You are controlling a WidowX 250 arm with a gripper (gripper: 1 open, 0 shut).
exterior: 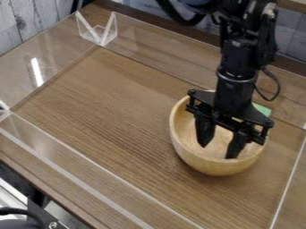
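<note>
A large light-wooden bowl (191, 156) sits on the wooden table right of centre. My black gripper (224, 133) is lowered into the bowl, its fingers apart over the bowl's interior, with no object visible between them. The arm hides much of the bowl's back part.
A small green object (262, 110) lies just behind the bowl on the right. A clear plastic V-shaped piece (98, 29) stands at the back left. The left half of the table (84, 116) is mostly clear.
</note>
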